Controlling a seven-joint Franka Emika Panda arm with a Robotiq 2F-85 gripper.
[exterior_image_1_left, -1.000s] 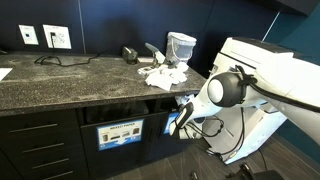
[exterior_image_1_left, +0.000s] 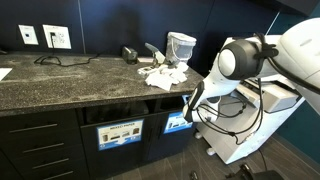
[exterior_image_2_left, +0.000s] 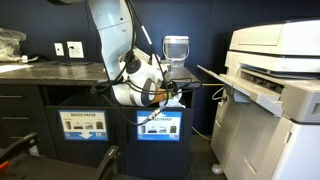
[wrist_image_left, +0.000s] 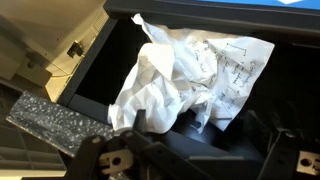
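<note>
In the wrist view, a crumpled white sheet of paper (wrist_image_left: 185, 75) with handwritten marks lies inside a dark bin (wrist_image_left: 105, 65). My gripper is at the bottom of that view with its fingers apart, nothing clearly held between them. The paper is just past the fingertips; whether they touch it I cannot tell. From exterior view 2, the arm reaches down over the right-hand bin, whose label (exterior_image_2_left: 158, 125) reads mixed paper. The gripper's tips are hard to make out there.
More crumpled white paper (exterior_image_1_left: 165, 76) lies on the granite counter (exterior_image_1_left: 80, 85), beside a clear container (exterior_image_1_left: 180, 46). A white printer (exterior_image_2_left: 262, 110) with an extended tray stands to the right of the bins. A second labelled bin (exterior_image_2_left: 85, 124) is at the left.
Over the last second my arm has moved up and to the right in exterior view 1. The paper on the counter looks unmoved.
</note>
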